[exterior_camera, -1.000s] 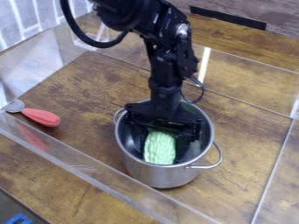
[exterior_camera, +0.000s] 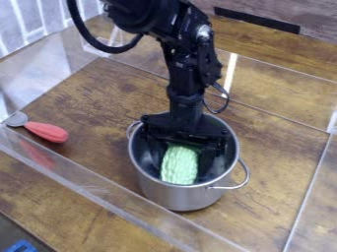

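A steel pot with two handles stands right of the middle of the wooden counter. Inside it lies a pale green, ribbed object, like a cabbage or lettuce. My black gripper reaches down from above into the pot, over the green object. Its fingertips are dark against the dark interior, so whether they are open, shut, or touching the object cannot be told.
A red-handled tool with a metal end lies at the left. The wooden counter is clear around it and to the right of the pot. A clear edge or strip runs diagonally across the front left.
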